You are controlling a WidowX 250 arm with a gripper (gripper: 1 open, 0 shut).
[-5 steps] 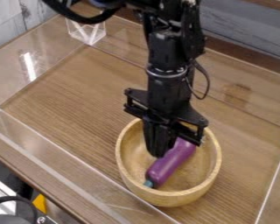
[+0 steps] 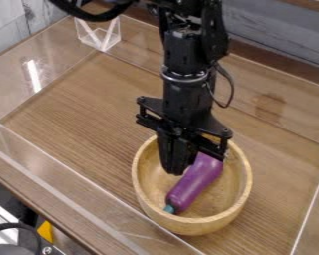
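Note:
My black gripper (image 2: 178,157) hangs over the left part of a yellow bowl (image 2: 215,218), its tips pointing down, with nothing seen held between them; it looks shut. Inside the bowl, right of and below the fingertips, lies a long purple object (image 2: 194,185) with a small blue-green tip at its lower left end, slanting from upper right to lower left.
The bowl stands on a wooden table (image 2: 69,120) near its front edge. A clear plastic container (image 2: 99,30) is at the back left. The table's left and middle are clear. Black cables and dark items lie beyond the lower left edge.
My gripper has shifted slightly over the bowl, now a little higher in view than a second ago. The bowl and purple object look unmoved.

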